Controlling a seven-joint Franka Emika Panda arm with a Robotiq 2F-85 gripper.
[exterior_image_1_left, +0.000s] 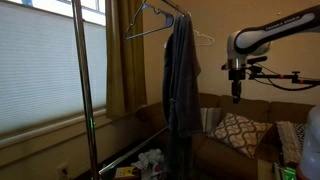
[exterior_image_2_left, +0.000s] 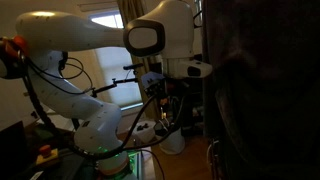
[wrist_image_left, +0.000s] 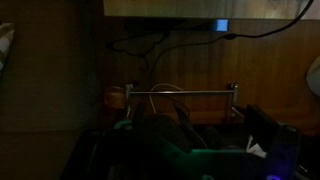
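My gripper (exterior_image_1_left: 236, 92) hangs in the air at the right of exterior view 1, pointing down, well apart from the rack. Its fingers are too dark and small to tell whether they are open or shut. In the wrist view dark shapes, a green part and a small purple light show along the bottom edge. A dark garment (exterior_image_1_left: 182, 80) hangs from the clothes rack (exterior_image_1_left: 86, 90). Beside it, to the left, is an empty hanger (exterior_image_1_left: 150, 22); another, pale hanger (exterior_image_1_left: 204, 39) shows behind on the right.
Behind the arm stands a brown sofa (exterior_image_1_left: 215, 155) with a patterned pillow (exterior_image_1_left: 240, 133). A window blind (exterior_image_1_left: 40, 65) and curtain (exterior_image_1_left: 127, 60) are at the left. A pile of things (exterior_image_1_left: 150, 163) lies under the rack. Cables (exterior_image_2_left: 60, 70) loop beside the arm. The room is dim.
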